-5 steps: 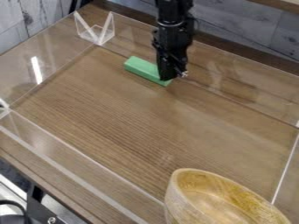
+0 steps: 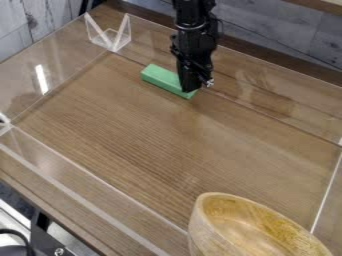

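Observation:
A dark robot arm reaches down from the top centre of the camera view to a green block [image 2: 166, 81] lying on the wooden table [image 2: 160, 150]. Its gripper [image 2: 195, 82] is low at the right end of the block. The fingers are small and dark, so whether they are open, shut or holding the block cannot be told.
A yellow oval bowl [image 2: 251, 226] is at the bottom right. A clear plastic V-shaped object [image 2: 110, 36] stands at the back left. The middle and front of the table are clear, and dark cables lie off the left edge at the bottom.
The arm's lower part has shifted very slightly around the block's right end. The green block looks unmoved.

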